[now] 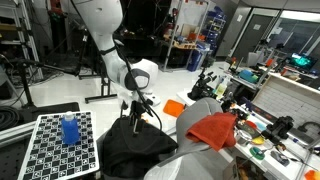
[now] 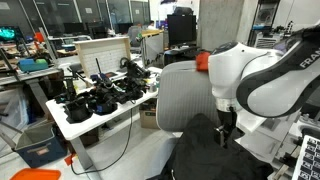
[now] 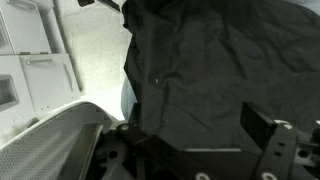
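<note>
Black cloth (image 1: 130, 148) lies heaped on the seat of a grey chair, and it fills much of the wrist view (image 3: 225, 70). Directly over it is my gripper (image 1: 135, 124), its fingertips low and close to the fabric. In the wrist view the gripper stands open, with fingers wide apart and dark cloth showing below the gap. Whether the fingertips touch the cloth I cannot tell. A red cloth (image 1: 213, 130) hangs over the back of the chair (image 1: 183, 128).
A black-and-white checkered board (image 1: 45, 155) holds a blue bottle (image 1: 70, 128) at the left. Beyond the chair stands a white table (image 2: 85, 122) crowded with black gear. An orange bin (image 2: 38, 147) and a blue box (image 2: 37, 174) sit on the floor.
</note>
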